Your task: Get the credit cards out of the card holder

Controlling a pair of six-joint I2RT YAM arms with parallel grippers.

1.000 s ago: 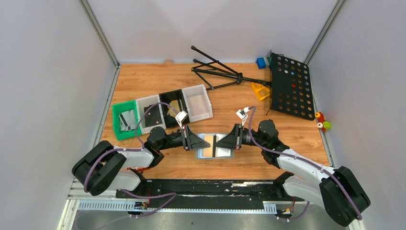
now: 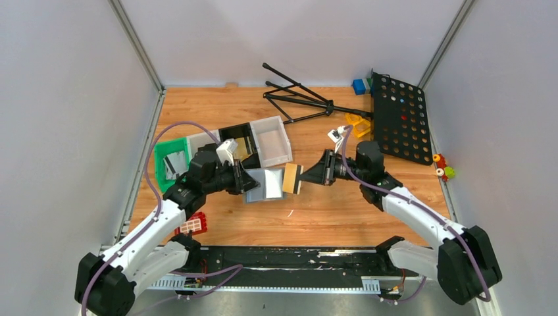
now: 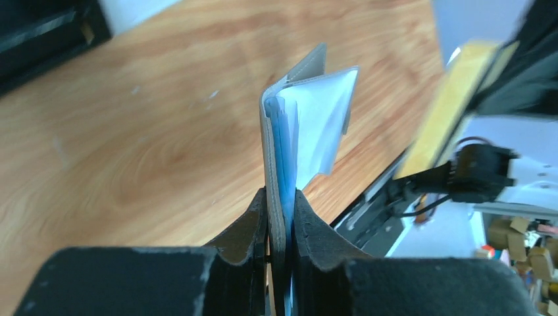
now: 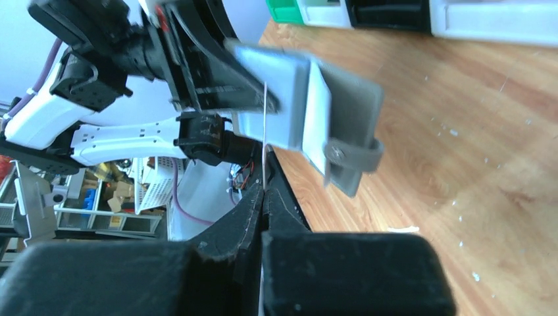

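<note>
The grey card holder (image 2: pixel 253 186) with clear sleeves hangs over the table, pinched by my left gripper, which is shut on it. In the right wrist view the holder (image 4: pixel 355 99) is spread, its strap with a snap (image 4: pixel 352 155) facing me. A yellow-orange card (image 2: pixel 290 179) with a dark stripe is out of the holder, its edge gripped by my right gripper (image 2: pixel 302 174), which is shut on it. From the right wrist the card (image 4: pixel 264 131) shows only as a thin upright edge between the fingertips. It stands just right of the holder.
Behind the left arm is a row of boxes: a green box (image 2: pixel 162 155) with cards in it, a black box (image 2: pixel 226 133) and a clear box (image 2: pixel 283 148). A red block (image 2: pixel 199 218) sits front left. A black tripod (image 2: pixel 296 99) lies at the back. Front middle table is clear.
The left arm has drawn back leftward with the holder. The card, formerly against it, is now beside it in my right gripper, which has shifted slightly.
</note>
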